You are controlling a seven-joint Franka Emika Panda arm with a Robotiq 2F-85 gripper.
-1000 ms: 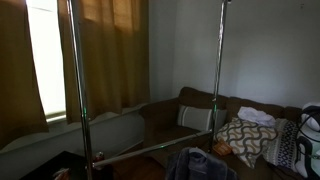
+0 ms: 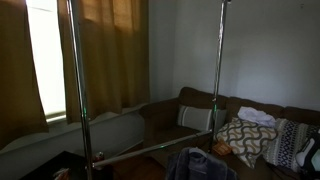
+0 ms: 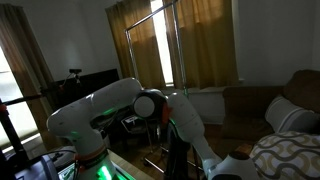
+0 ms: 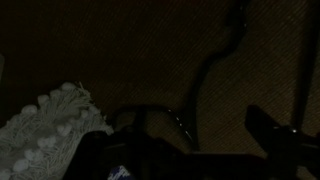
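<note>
My gripper stands open in the dim wrist view, its dark fingers at the lower left and lower right. Between and beyond them a dark, thin curved thing, like a cord or strap (image 4: 206, 68), lies over a brown surface (image 4: 130, 55). No object shows clearly gripped. A pale tasselled cloth or cushion (image 4: 45, 130) fills the lower left corner. In exterior view 2 the white arm (image 3: 185, 115) reaches down to the right, toward the couch side, with the dark gripper end low in frame; its fingers cannot be made out there.
A metal rack (image 2: 80, 90) frames exterior view 1, with a dark garment (image 2: 198, 165) low in front. The brown couch (image 2: 160, 115) behind holds a patterned pillow (image 2: 246, 138), a striped pillow (image 2: 287, 142) and a white cloth (image 2: 256, 116).
At the right edge of exterior view 1, the dark-and-white piece has shifted down and right over the last second, uncovering more of the striped pillow. All else there looks the same.
</note>
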